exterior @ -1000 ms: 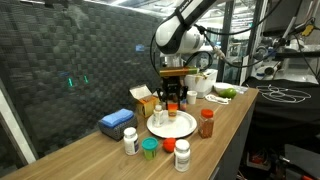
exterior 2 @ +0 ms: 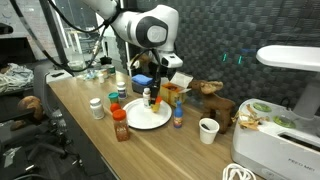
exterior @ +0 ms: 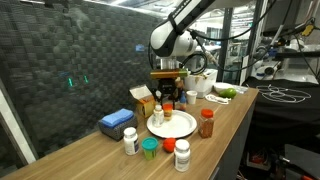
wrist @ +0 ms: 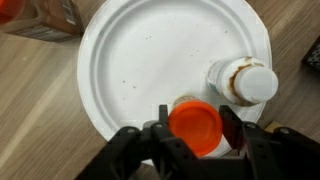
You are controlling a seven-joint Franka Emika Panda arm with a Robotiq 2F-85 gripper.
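Note:
An orange-lidded bottle (wrist: 196, 128) is over the white plate (wrist: 125, 60), seen from above in the wrist view. My gripper is shut on it, one finger on either side of the lid. Right beside it on the plate is a white-capped bottle (wrist: 254, 85); it stands upright and seems close to my right finger. In the first exterior view the gripper (exterior: 168, 99) points down over the plate (exterior: 180, 124), above the orange lid (exterior: 168, 106). How far the bottle's base is from the plate cannot be told.
Near the plate's front edge stand a red-orange jar (exterior: 207, 123), a green-lidded jar (exterior: 150, 147), a red item (exterior: 169, 144) and white bottles (exterior: 182, 155). Behind it is an open cardboard box (exterior: 143, 100). The left table end holds a dark grey tray with a blue sponge.
The arm and gripper have shifted slightly left in the first exterior view, and the orange lid has moved left with them, nearer the white-capped bottle.

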